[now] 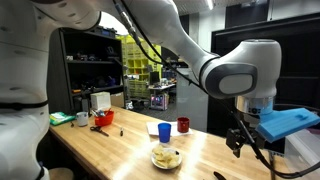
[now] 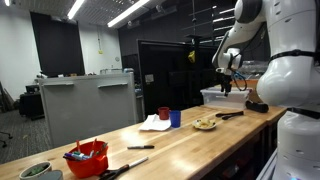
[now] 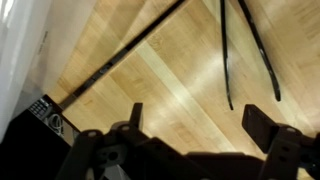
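My gripper is open over the wooden table, its dark fingers [image 3: 126, 127] wide apart in the wrist view. Only bare wood shows directly between the fingertips. Just beyond them, two slim black strips [image 3: 225, 50] run toward the upper edge; whether they belong to one object cannot be told. A longer dark bar [image 3: 125, 52] slants across the upper left. In exterior view 1, the wrist with its blue part [image 1: 288, 122] hangs at the right, above the table. A dark object [image 1: 219, 176] lies at that view's lower edge.
A clear bin [image 3: 30, 40] and a black keypad device [image 3: 45, 125] border the left of the wrist view. On the table stand a plate of food [image 1: 166, 158], a blue cup [image 1: 165, 130], a red mug [image 1: 183, 125] and a red container [image 2: 87, 160] holding utensils. Scissors and a marker [image 2: 122, 168] lie near it.
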